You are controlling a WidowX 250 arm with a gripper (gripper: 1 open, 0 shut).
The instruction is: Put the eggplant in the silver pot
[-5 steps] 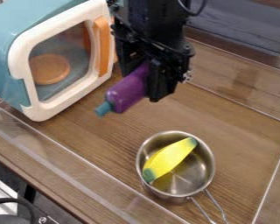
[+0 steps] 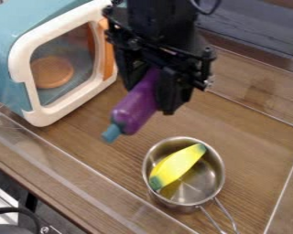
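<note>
Held in the air at the upper middle is a purple eggplant (image 2: 136, 107) with a blue-green stem end pointing down and left. My black gripper (image 2: 159, 88) is shut on it, and its fingers hide the upper part. Below and to the right, the silver pot (image 2: 150, 171) stands on the table with its wire handle toward the front right. A yellow toy (image 2: 179, 164) with green tips, banana-like, lies inside the pot. The eggplant hangs apart from the pot, up and to the left of it in the view.
A blue-and-white toy oven (image 2: 41, 114) with a shut, clear-windowed door and a brown disc (image 2: 52, 71) inside stands at the left. Bare wooden table (image 2: 253, 132) spreads around the pot. Dark cables lie at the bottom left.
The gripper, with the eggplant in it, has shifted slightly right and a little down in the view. The pot and the yellow toy have stayed put.
</note>
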